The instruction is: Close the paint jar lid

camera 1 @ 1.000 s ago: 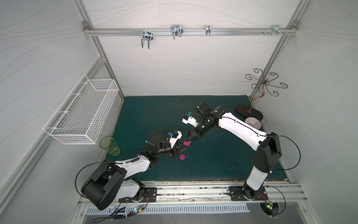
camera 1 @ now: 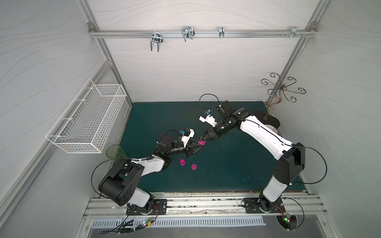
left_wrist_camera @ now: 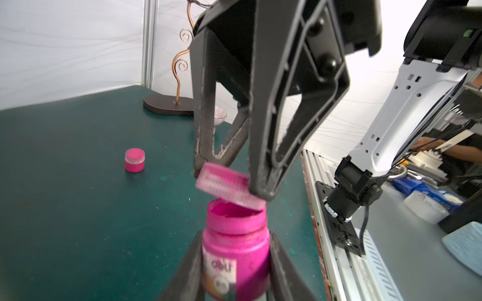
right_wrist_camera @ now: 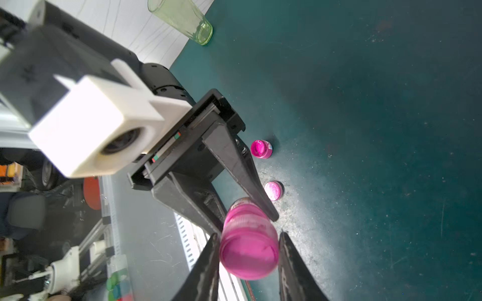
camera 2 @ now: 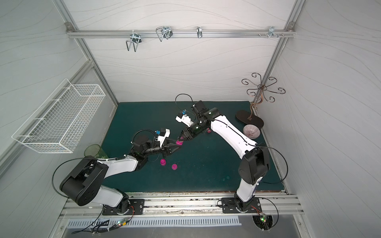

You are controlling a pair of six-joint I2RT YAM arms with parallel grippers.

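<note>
An open pink paint jar (left_wrist_camera: 236, 266) with a white label stands upright between the fingers of my left gripper (camera 1: 199, 148), which is shut on it. Just above its mouth, my right gripper (camera 1: 205, 138) is shut on a pink lid (left_wrist_camera: 226, 185). The lid tilts down to the right in the left wrist view. Its lower edge is at the jar's rim, while a gap shows on the left; whether they touch I cannot tell. In the right wrist view the lid's round top (right_wrist_camera: 249, 256) faces the camera and covers much of the jar.
Below the grippers on the green table lie another open pink jar (right_wrist_camera: 260, 149) and a loose pink lid (right_wrist_camera: 273, 190). A closed pink jar (left_wrist_camera: 134, 159) stands farther off. A green glass (camera 1: 115, 151) is at left, a metal stand (camera 1: 266, 118) at back right.
Both grippers have moved toward the back of the table and slightly right with the jar and lid. The second jar on the table, partly covered before, now shows clearly.
</note>
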